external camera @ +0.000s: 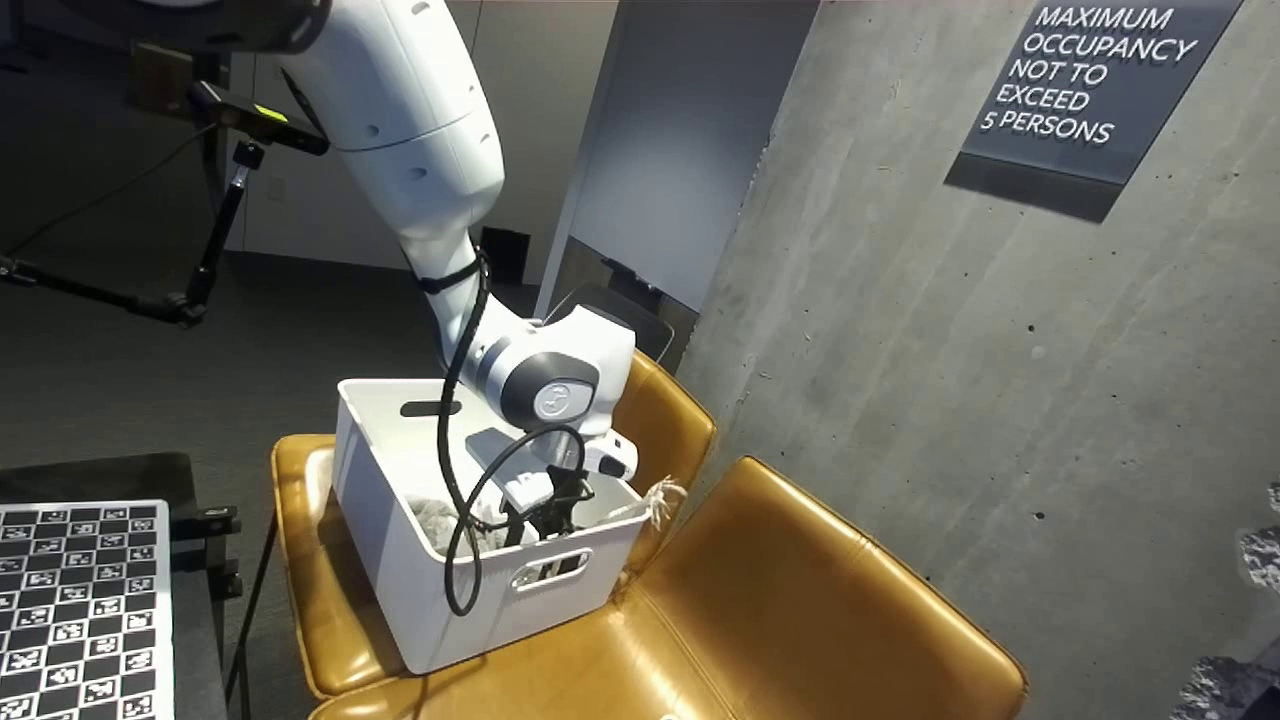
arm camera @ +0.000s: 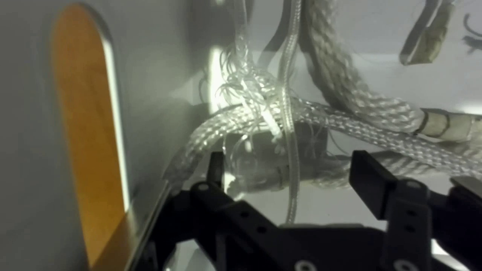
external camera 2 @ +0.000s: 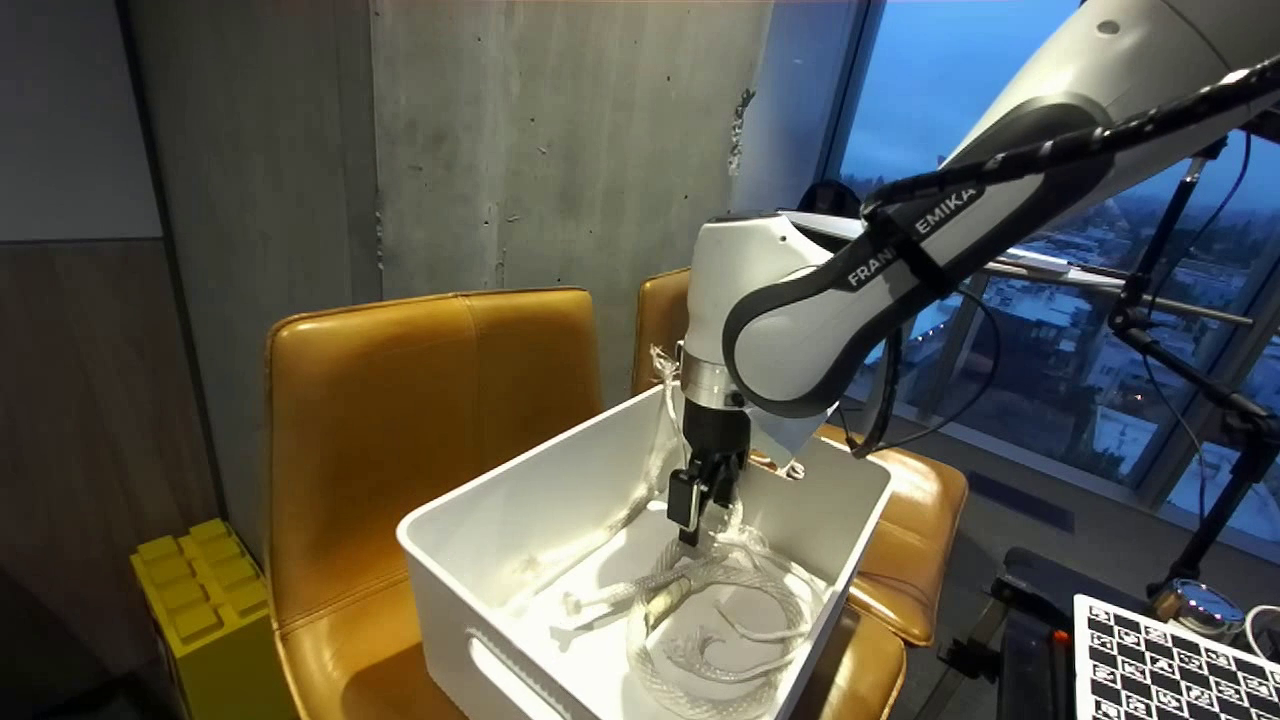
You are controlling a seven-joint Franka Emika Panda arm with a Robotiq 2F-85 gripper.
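Inside the white bin [external camera 2: 504,510], my gripper points down with its black fingers [arm camera: 368,183] apart. A thin clear cord [arm camera: 289,135] runs through the wrist view across the gap between them; whether it lies between the fingers or below them I cannot tell. Beyond the fingertips, a pale braided rope [arm camera: 361,135] crosses sideways, with a frayed tuft [arm camera: 253,90] near the bin wall. More rope lies coiled [external camera 2: 708,684] on the bin floor. In exterior view 1 the bin's near wall hides the fingertips.
The bin sits on a tan leather chair [external camera: 300,564], with another chair [external camera: 816,600] alongside. A frayed rope end [external camera: 662,502] hangs over the bin's rim. Beside my wrist, a slotted bin wall [arm camera: 149,90] stands close. A checkered board [external camera: 84,612] lies to one side.
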